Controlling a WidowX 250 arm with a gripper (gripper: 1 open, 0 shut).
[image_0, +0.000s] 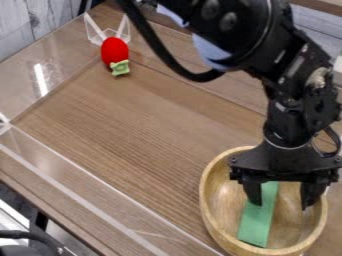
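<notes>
A wooden bowl (218, 213) at the lower right holds a green block (257, 221). My black gripper (278, 195) hangs over the bowl with its fingers apart, near the top end of the block; whether anything is between them is hard to tell. Part of the bowl's back is hidden behind it.
A red object (115, 50) with a green tip and white wire-like parts stands at the upper left. The middle and left of the wooden table (120, 140) are clear. A cable loops below the arm.
</notes>
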